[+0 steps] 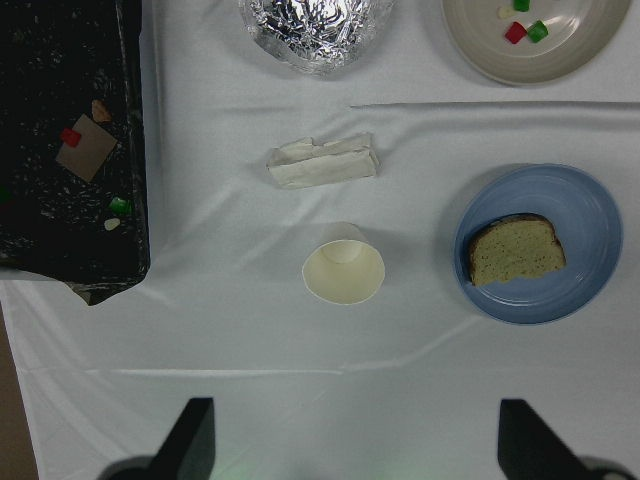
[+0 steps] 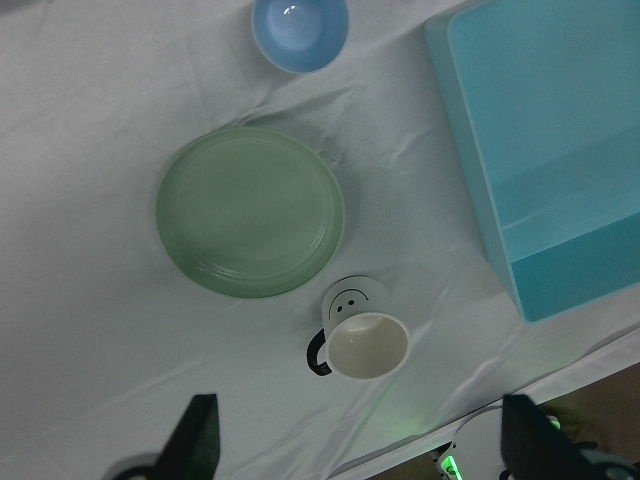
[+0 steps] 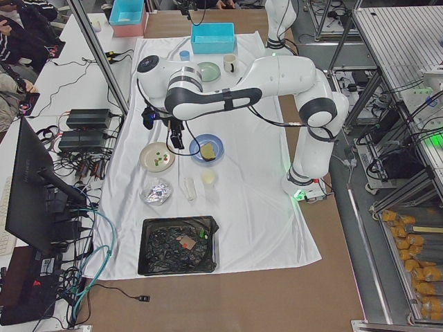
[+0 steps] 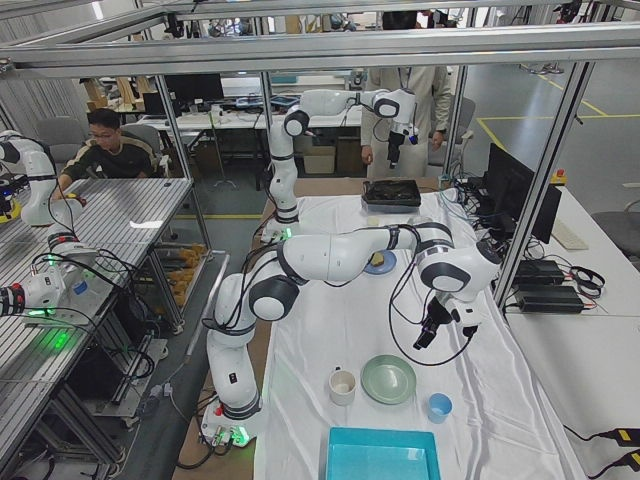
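Observation:
My left gripper [image 3: 173,138] hangs open over the white cloth, with nothing between its fingers. Below it in the left wrist view are a blue plate [image 1: 590,240] with bread [image 1: 515,250], a pale cup [image 1: 343,270], folded paper [image 1: 322,162], crumpled foil [image 1: 315,30] and a beige plate [image 1: 470,40] with small coloured pieces. My right gripper [image 4: 445,325] hangs open at the other end, above a green plate [image 2: 250,210], a blue cup [image 2: 300,30], a smiley mug [image 2: 365,350] and a turquoise bin [image 2: 540,80].
A black-lined tray [image 3: 152,252] with small scraps lies at the cloth's near end in the camera left view. Monitors, boxes and cables crowd the side table [image 4: 590,360]. Bare cloth lies between the two groups of dishes.

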